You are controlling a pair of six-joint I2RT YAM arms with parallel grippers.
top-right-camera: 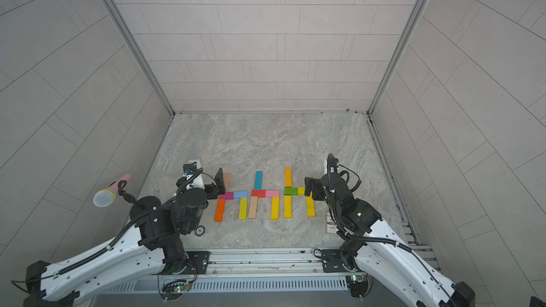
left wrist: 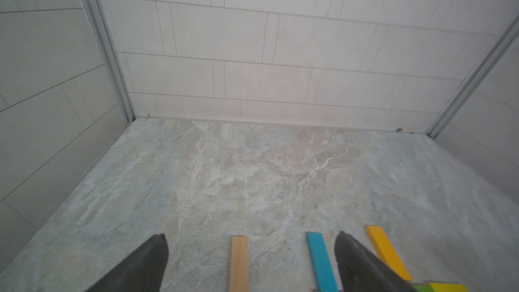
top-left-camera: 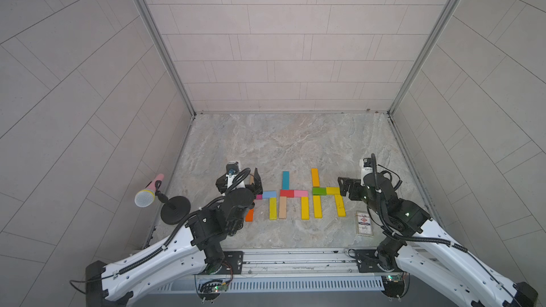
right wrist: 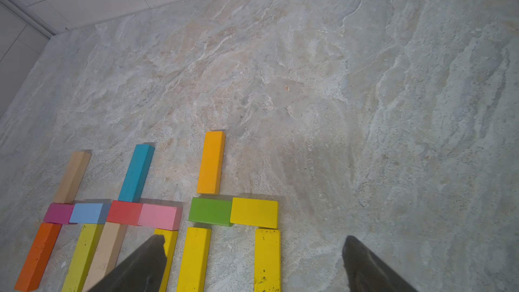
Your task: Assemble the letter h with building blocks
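Observation:
Three h shapes made of blocks lie side by side on the stone surface. The left one has a tan block (right wrist: 72, 176), a purple block (right wrist: 59, 213), a light blue block (right wrist: 88, 213), an orange-red block (right wrist: 37, 256) and a yellow-green block (right wrist: 82, 258). A teal block (top-left-camera: 285, 180) tops the middle one, over a red block (top-left-camera: 287, 193) and a pink block (top-left-camera: 301, 193). Amber (right wrist: 211, 162), green (right wrist: 210, 211) and yellow (right wrist: 254, 212) blocks belong to the right one. My left gripper hovers open over the left shape; my right gripper is open at the right shape's side, empty.
A pink-and-white microphone-like object (top-left-camera: 149, 191) on a black round base (top-left-camera: 175, 210) stands at the left. A framed card (top-left-camera: 364, 223) lies at front right. The surface behind the blocks is bare.

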